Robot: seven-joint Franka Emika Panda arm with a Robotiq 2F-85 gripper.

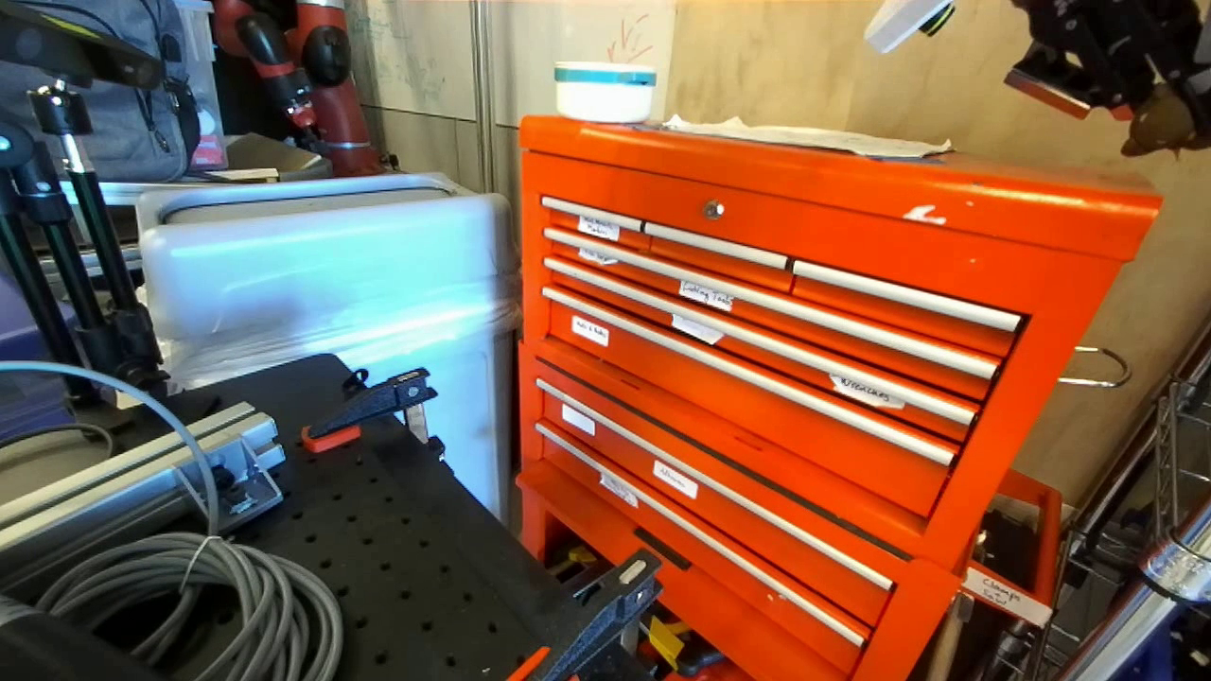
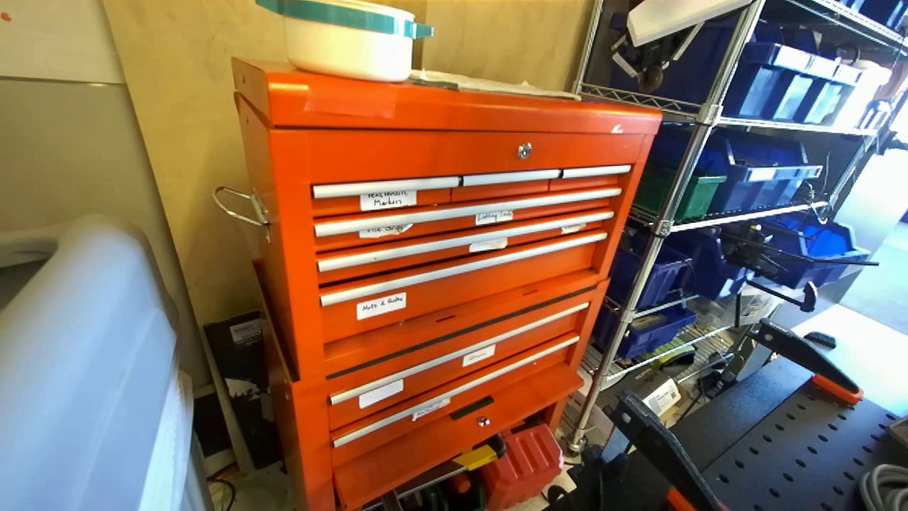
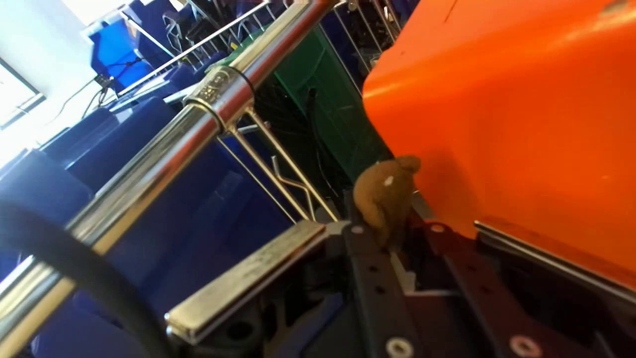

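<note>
A small brown, soft-looking object (image 3: 381,188) with a pale spot sits at the tips of my gripper, which is shut on it; its lower part is hidden by the fingers. Exterior view 1 has the gripper (image 1: 1118,108) at the top right, above the right end of the orange tool chest (image 1: 749,443), with the brown object (image 1: 1160,120) at its tip. In exterior view 2 the brown object (image 2: 650,79) hangs above the chest's right end, in front of the wire shelving.
On the chest top are a white tub with a teal rim (image 1: 605,93) and a white cloth (image 1: 795,137). A chrome shelf post (image 3: 161,152) and blue bins (image 2: 770,170) stand close to the gripper. The black perforated table (image 1: 397,545) is in front.
</note>
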